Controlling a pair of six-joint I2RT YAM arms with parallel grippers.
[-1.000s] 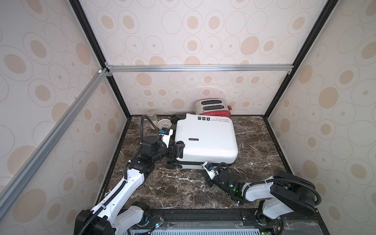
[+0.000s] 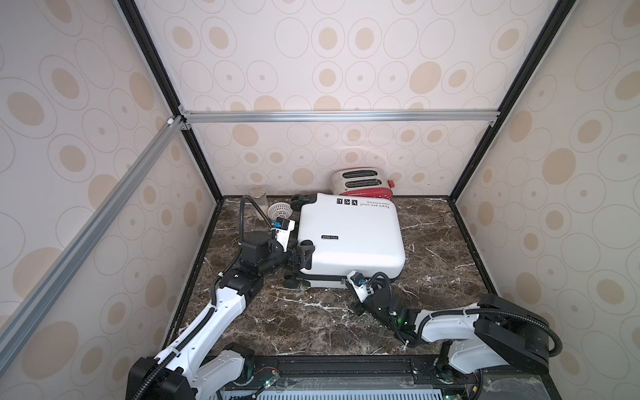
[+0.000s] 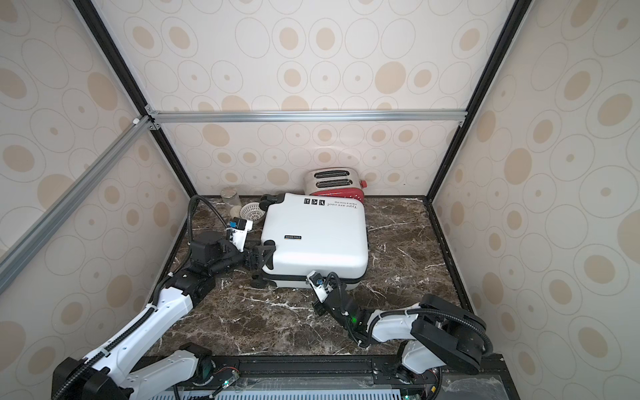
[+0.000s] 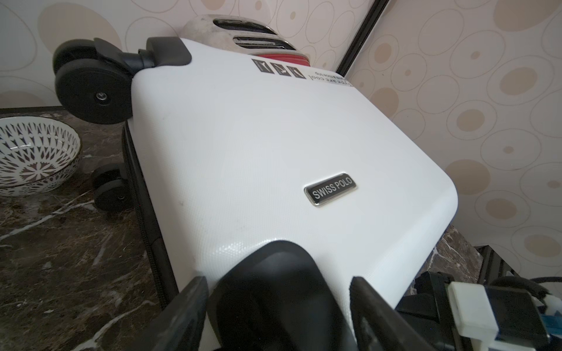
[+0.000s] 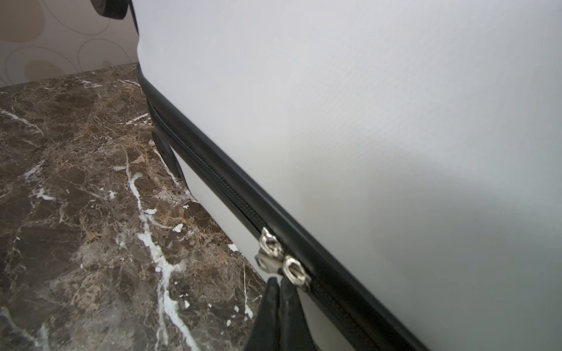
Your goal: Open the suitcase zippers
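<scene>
The white suitcase [image 2: 353, 233] lies flat on the marble counter. My left gripper is shut on its black corner piece [image 4: 272, 275] at the left side, beside the wheels. In the right wrist view, two metal zipper sliders [image 5: 281, 257] sit on the black zipper band along the front side. My right gripper is shut just below them, its fingertips at the lower edge of the pulls; no pull is pinched between them.
A toaster [image 2: 360, 176] stands behind the suitcase. A patterned bowl [image 4: 32, 152] and a jar [image 2: 258, 203] are at the back left. Bare counter [image 2: 440, 253] lies to the right and in front.
My left gripper is almost still.
</scene>
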